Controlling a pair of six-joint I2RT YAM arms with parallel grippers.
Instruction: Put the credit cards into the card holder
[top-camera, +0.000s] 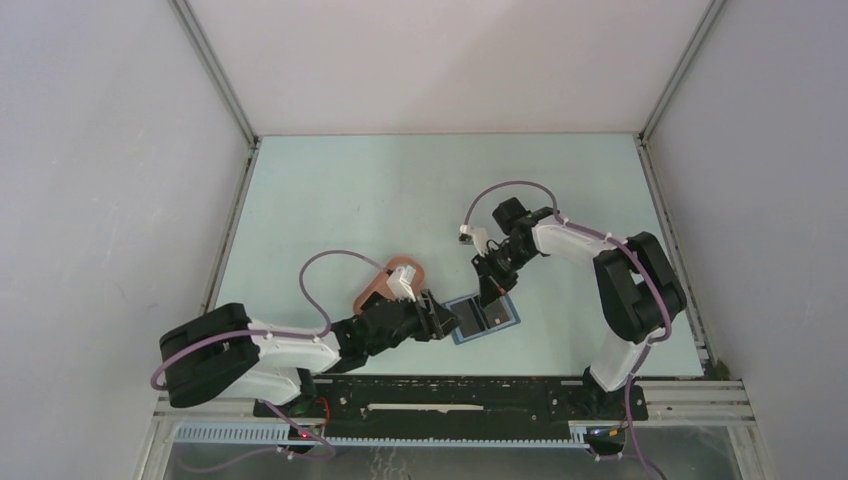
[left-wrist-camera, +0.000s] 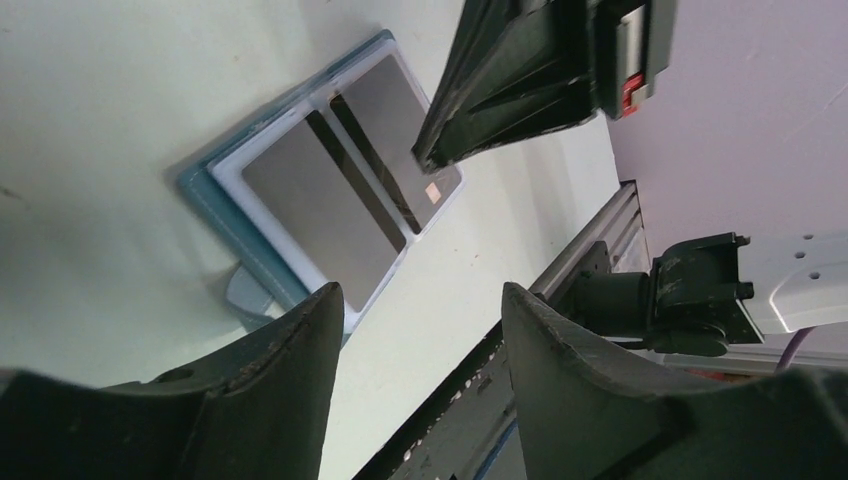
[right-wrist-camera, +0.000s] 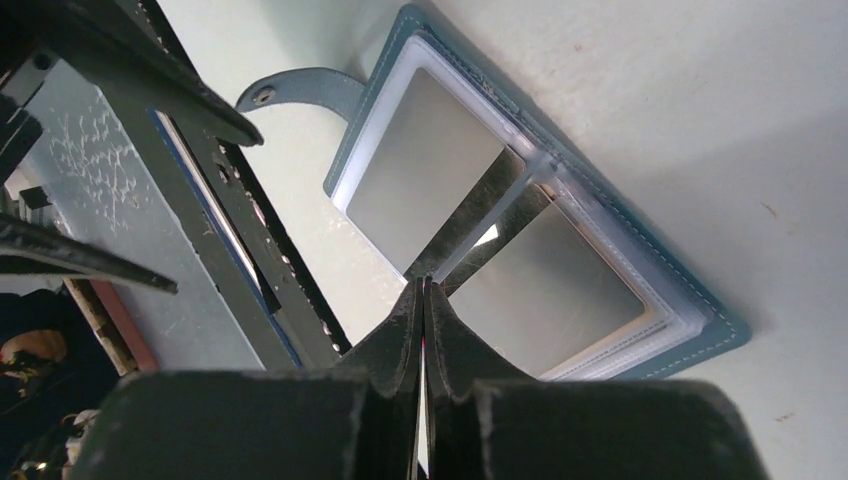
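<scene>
The blue-edged card holder (top-camera: 470, 320) lies open on the table, grey panels with dark slots in its two clear sleeves (right-wrist-camera: 430, 160). My left gripper (top-camera: 437, 318) is open at its left side; in the left wrist view its fingertips (left-wrist-camera: 327, 300) stand apart near the holder's front corner. My right gripper is over the holder, its fingers shut.
An orange-brown object (top-camera: 408, 267), partly hidden by my left arm, lies left of the holder. The back of the table (top-camera: 380, 185) is clear. A dark rail (top-camera: 450, 390) runs along the front edge.
</scene>
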